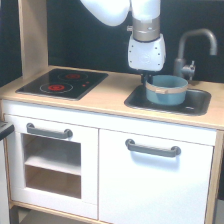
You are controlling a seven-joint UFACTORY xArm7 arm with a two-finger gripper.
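Observation:
A white robot arm reaches down from the top, its dark gripper point(147, 78) low beside a light blue pot point(167, 94) with a tan rim, which sits in the dark sink point(198, 102) below the grey faucet. The gripper is at the pot's back-left edge; whether its fingers are shut on the rim is too small to tell.
A black hob point(64, 84) with red rings lies on the left of the wooden counter point(113, 92). Below are white cupboard doors with dark handles point(153, 149); the left one has a window onto shelves. The counter between hob and sink is clear.

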